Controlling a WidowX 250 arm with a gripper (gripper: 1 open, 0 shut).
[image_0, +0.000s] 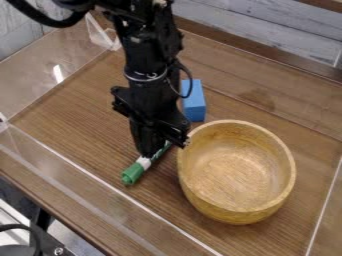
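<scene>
The black robot gripper (150, 138) hangs over a green-and-white stick-like object (138, 170) that lies on the wooden table, left of a large round wooden bowl (235, 175). The gripper's fingertips are dark and overlap one another in this view, so how far apart they stand is unclear. Whether they touch the object is unclear; its far end is partly hidden by the gripper.
A blue block (194, 100) lies behind the bowl, right of the arm. The wooden table (67, 110) is clear at the left and at the back right.
</scene>
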